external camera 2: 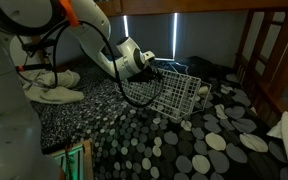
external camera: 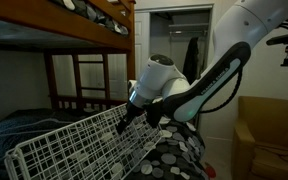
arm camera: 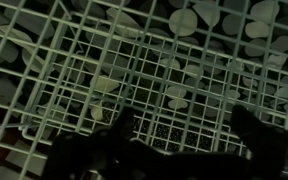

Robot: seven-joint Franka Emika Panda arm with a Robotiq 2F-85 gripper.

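A white wire basket (external camera: 69,152) stands on a dotted dark cover, its grid sides plain in both exterior views. My gripper (external camera: 130,118) is at the basket's upper edge in exterior view 1. From the other side, exterior view 2 has the gripper (external camera 2: 156,75) beside the basket's rim (external camera 2: 174,78). Looking down through the wires, the wrist view shows the dark gripper open, its two fingers wide apart in front of the basket's grid (arm camera: 174,70). No object shows between them. Whether the fingertips touch the wires cannot be told.
A white hanger (external camera: 29,127) lies on dark bedding behind the basket in exterior view 1. The wooden bunk bed (external camera: 59,22) overhangs on the left. A brown armchair (external camera: 268,138) stands at right. Dotted cover (external camera 2: 209,145) in front of the basket is clear.
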